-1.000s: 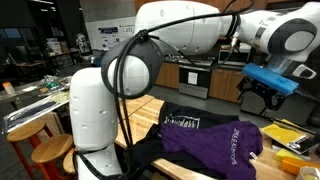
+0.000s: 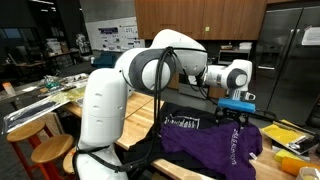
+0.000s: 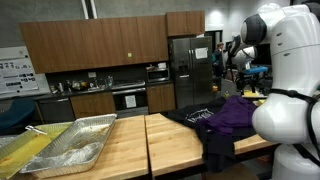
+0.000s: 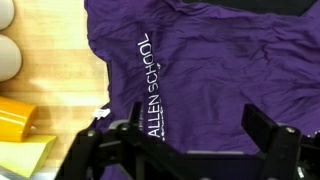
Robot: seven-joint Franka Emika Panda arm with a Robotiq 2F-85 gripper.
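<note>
A purple cloth lies rumpled over the table, with dark fabric around it. White lettering reading "ALLEN SCHOOL" shows on the cloth in the wrist view. My gripper stands open above it, its two dark fingers wide apart and nothing between them. In exterior view 1 the gripper hangs over the cloth's right-hand part. Exterior view 2 shows the arm reaching in from the right, with the purple cloth below; how far the fingertips are from the cloth is hard to tell.
An orange-yellow object and a yellow piece lie left of the cloth in the wrist view. Foil trays stand at the left in exterior view 2. The wooden tabletop between has bare room.
The arm has come down and away from exterior view 1's camera, bringing the open gripper low over the right part of the purple cloth. The cloth looks unmoved.
</note>
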